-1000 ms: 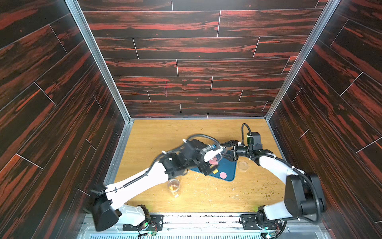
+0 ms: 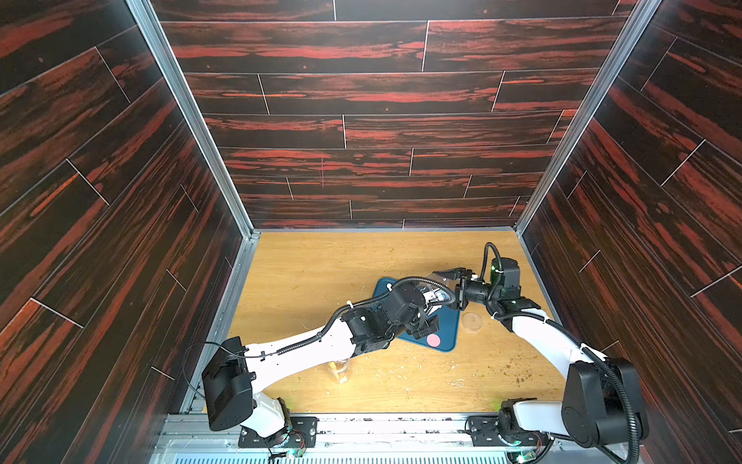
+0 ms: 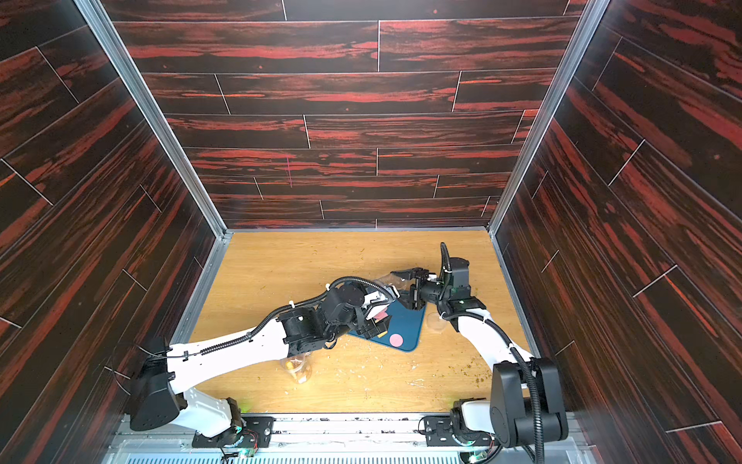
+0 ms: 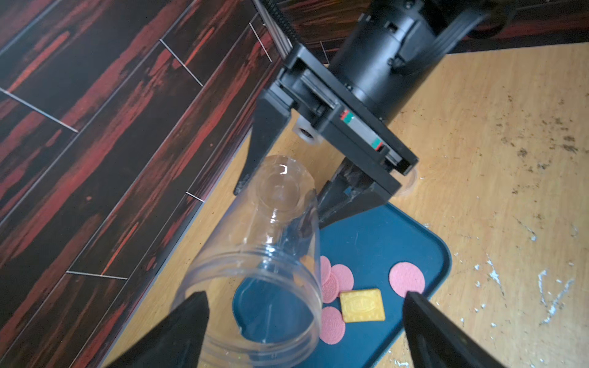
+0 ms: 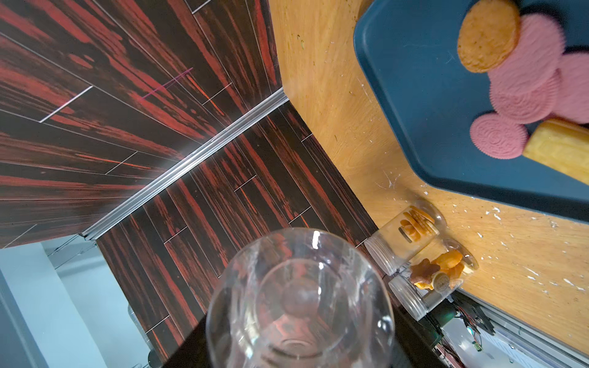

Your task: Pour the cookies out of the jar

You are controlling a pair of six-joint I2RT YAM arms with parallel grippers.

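Note:
An empty-looking clear jar (image 4: 245, 276) hangs tipped above the blue tray (image 5: 417, 122), my right gripper shut on its bottom end. My left gripper stands open, a finger either side of the jar's open mouth in the left wrist view. On the tray lie several pink round cookies (image 4: 406, 277), an orange one (image 5: 487, 33) and a yellow rectangular one (image 4: 362, 304).
Two clear jars (image 5: 405, 239) holding cookies stand at the front left, partly under my left arm. A faint clear round piece (image 2: 470, 321) lies right of the tray. The wood around is dotted with crumbs.
My left arm has moved right toward the held jar, covering more of the tray. My right arm and gripper have shifted slightly to the right.

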